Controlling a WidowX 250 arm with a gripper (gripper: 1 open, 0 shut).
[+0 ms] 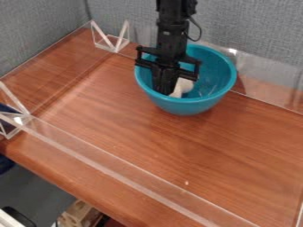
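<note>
A turquoise bowl (207,97) stands at the back of the wooden table. My black gripper (165,87) reaches down into its left side, its fingers low inside the bowl. A pale object (183,86) lies in the bowl just right of the fingers, partly hidden by them. The fingers look close together; whether anything is between them is hard to see.
Clear plastic walls line the table (119,151), with white corner brackets (110,38) at the back left and at the left edge. The middle and front of the wooden surface are bare. Grey padded walls stand behind.
</note>
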